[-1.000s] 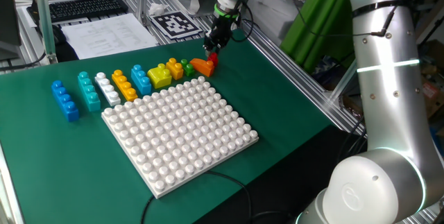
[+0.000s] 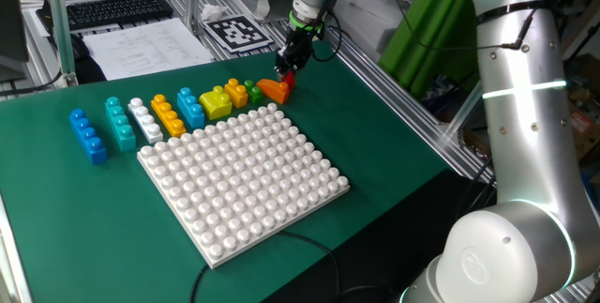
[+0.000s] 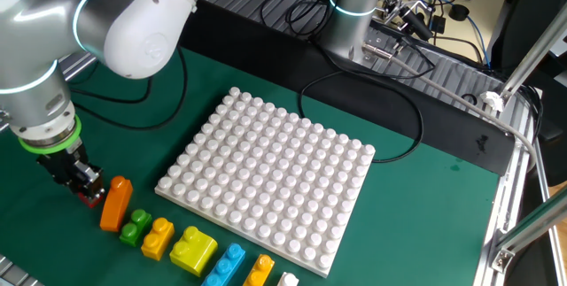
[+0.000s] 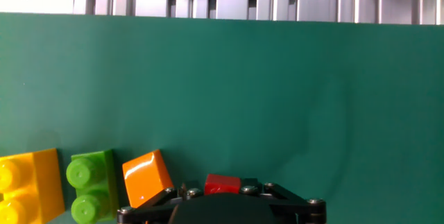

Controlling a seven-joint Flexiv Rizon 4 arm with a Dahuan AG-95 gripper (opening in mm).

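Observation:
At the right end of the brick row, my gripper [image 2: 285,67] is lowered over a small red brick [image 2: 289,80]. In the wrist view the red brick [image 4: 223,184] shows between the dark fingers; whether they press on it cannot be told. Exterior view 2 shows the gripper [image 3: 87,189] pointing down, with only a bit of red under it. Right beside it lies an orange curved brick [image 3: 116,204]. The white studded baseplate [image 3: 266,180] is bare.
Along the baseplate's far side stand green [image 2: 254,92], small yellow-orange [image 2: 236,93], lime [image 2: 217,104], light blue [image 2: 190,109], long yellow-orange [image 2: 168,116], white [image 2: 144,121], teal [image 2: 120,124] and blue bricks [image 2: 88,138]. A black cable [image 3: 413,118] curves near the baseplate. The green table is clear to the right.
The arm shifts very slightly at most. The bricks and the baseplate stay where they were.

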